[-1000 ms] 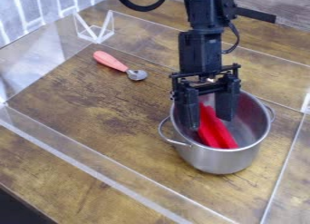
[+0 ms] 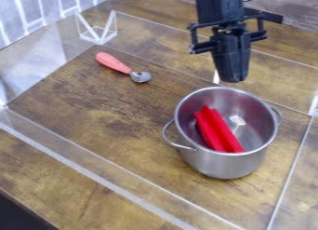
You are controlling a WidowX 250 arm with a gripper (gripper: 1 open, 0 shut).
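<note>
My black gripper [image 2: 232, 64] hangs above and behind a steel pot [image 2: 224, 159] at the right of the camera view, shut, with nothing visible between its fingers. Inside the pot lies a red object [image 2: 215, 128], elongated and tilted along the left of the interior.
A spoon [image 2: 119, 69] with a red handle lies at the upper left. A small white frame [image 2: 99, 29] stands near the back-left corner. Clear panels edge the wooden table [image 2: 93, 150], whose left and middle are mostly bare.
My gripper has risen out of the pot and moved back, up in the view. The red object remains in the pot.
</note>
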